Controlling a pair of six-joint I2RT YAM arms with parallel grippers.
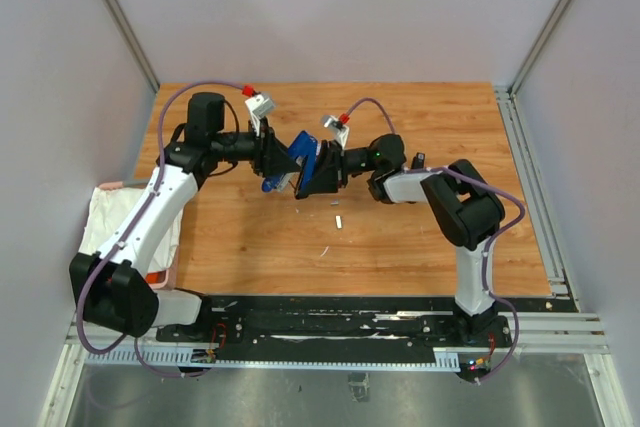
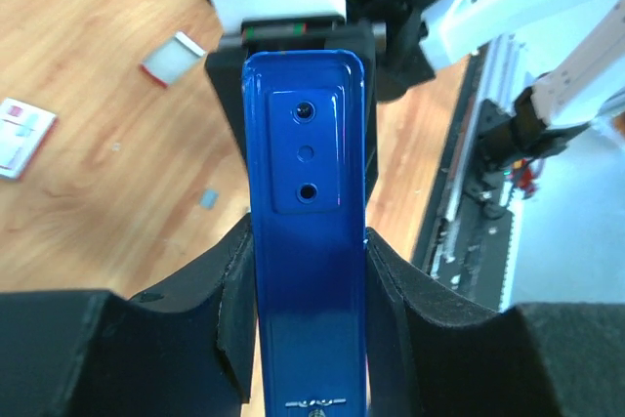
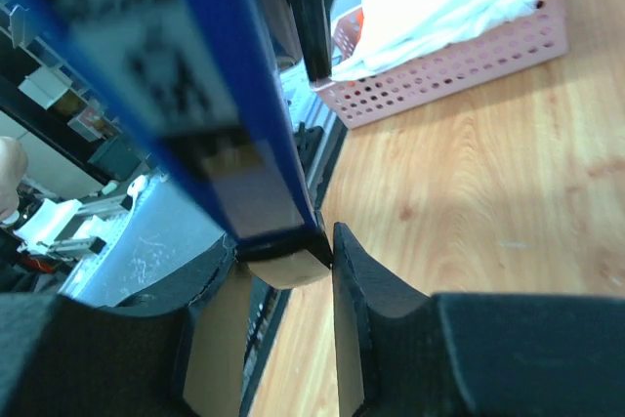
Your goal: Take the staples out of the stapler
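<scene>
The blue stapler (image 2: 305, 144) is held up above the table, with my left gripper shut around its body. In the top view the stapler (image 1: 304, 147) lies between the two arms. My right gripper is at the stapler's far end, its fingers (image 3: 376, 310) parted on either side of the metal-tipped end, with wood visible in the gap below. The stapler (image 3: 244, 144) fills the upper left of the right wrist view, blurred and close, and whether the right fingers touch it is unclear. No staples can be made out inside it.
A small white piece (image 1: 339, 221) and a thin pale strip (image 1: 324, 251) lie on the wooden table (image 1: 400, 257). The pink basket with white cloth stands at the left side. A small dark object (image 1: 418, 160) sits behind the right arm. The front table is mostly clear.
</scene>
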